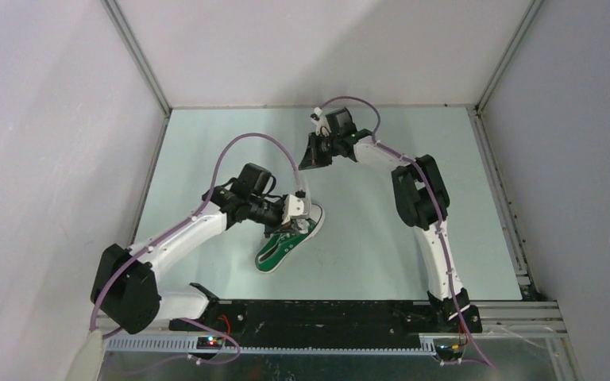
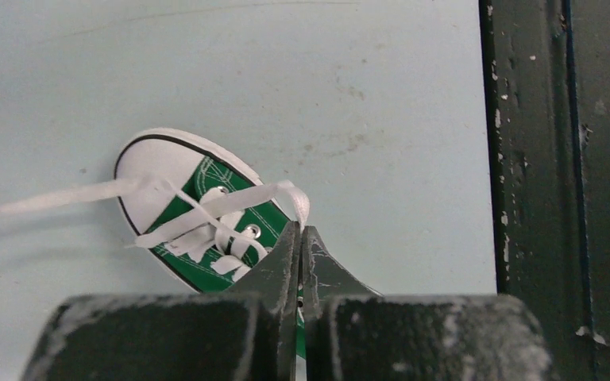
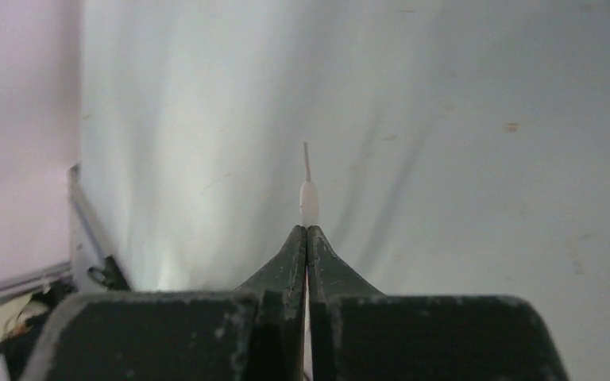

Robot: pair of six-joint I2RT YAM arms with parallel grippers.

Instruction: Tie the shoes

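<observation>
A green sneaker [image 1: 274, 250] with white toe cap [image 2: 147, 163] lies mid-table, its white laces [image 2: 246, 198] loose over the eyelets. My left gripper [image 1: 274, 233] is above the shoe, shut on a white lace that loops up from it. My right gripper [image 1: 306, 167] is higher up the table, beyond the toe, shut on a white lace whose end sticks out above the fingertips. In the left wrist view a lace stretches from the shoe off to the left.
The pale table [image 1: 365, 246] is clear on the right and at the back left. A dark rail [image 2: 548, 143] runs along the front edge; walls [image 1: 548, 190] close in the sides and back.
</observation>
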